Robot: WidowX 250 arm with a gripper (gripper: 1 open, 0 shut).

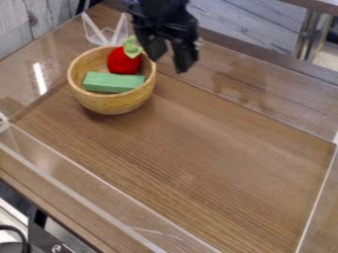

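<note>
The robot's gripper [169, 44] is at the top centre, dark and blurred, just right of a wooden bowl [110, 105]. The bowl holds a red tomato-like object [123, 62] with a green top and a pale green block [113, 85]. The gripper's fingers are apart.
A clear, crumpled-looking item [103, 25] lies behind the bowl. The wooden table [224, 178] is bare across the middle, right and front. A dark cable or fitting shows at the lower left edge.
</note>
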